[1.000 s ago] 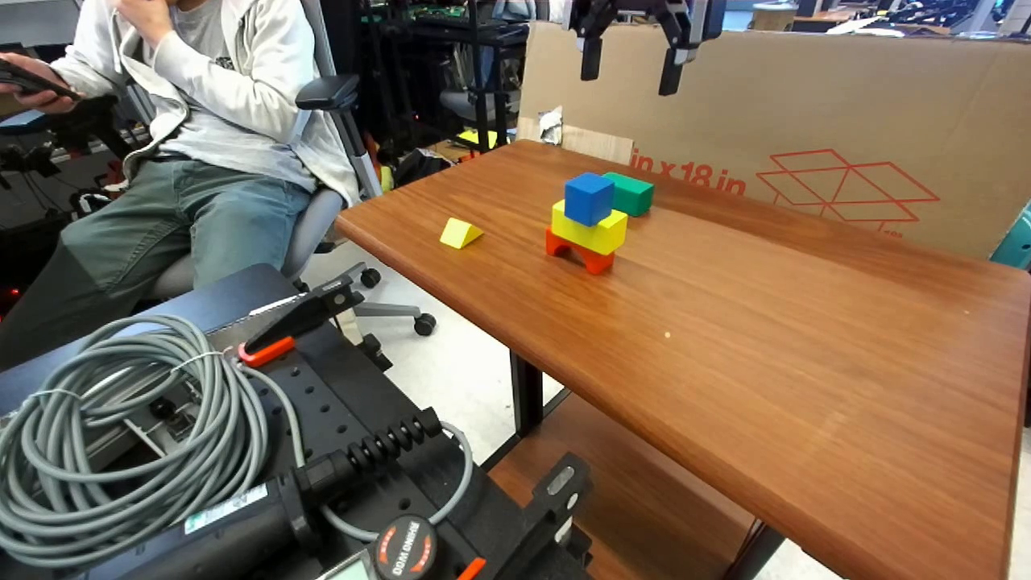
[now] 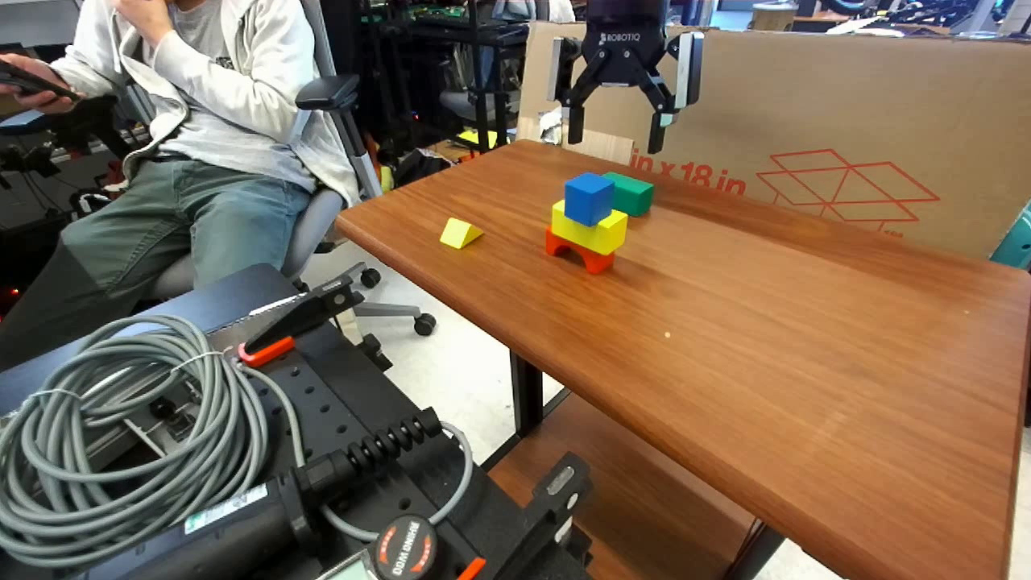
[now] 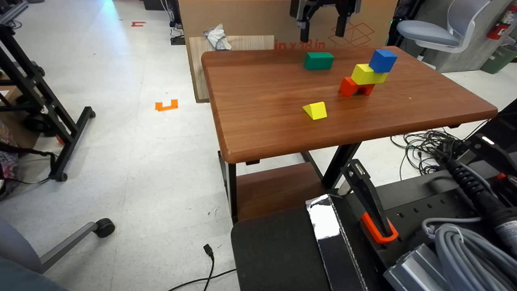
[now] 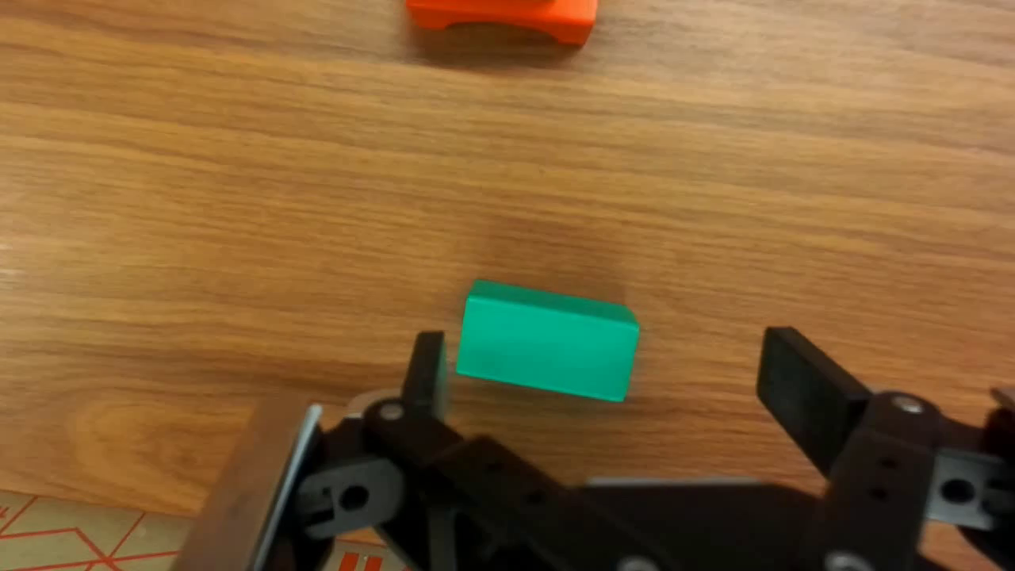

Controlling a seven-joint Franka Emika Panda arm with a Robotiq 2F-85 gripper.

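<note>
Above the table's back edge hangs my gripper, open and empty; its fingertips also show at the top of exterior view 2. In the wrist view a green block lies below and between the spread fingers, closer to the left one and not touched. Beside it on the table stands a stack: a red arch at the bottom, a yellow block on it, and a blue cube on top, set toward one end of the yellow block. Apart from these lies a yellow wedge.
The wooden table is broadly clear on its right side in exterior view 1. A large cardboard sheet stands upright behind the back edge. A black cart with coiled grey cable is at the front left.
My gripper has come down and slightly left in exterior view 1, still open. The blocks have not moved.
</note>
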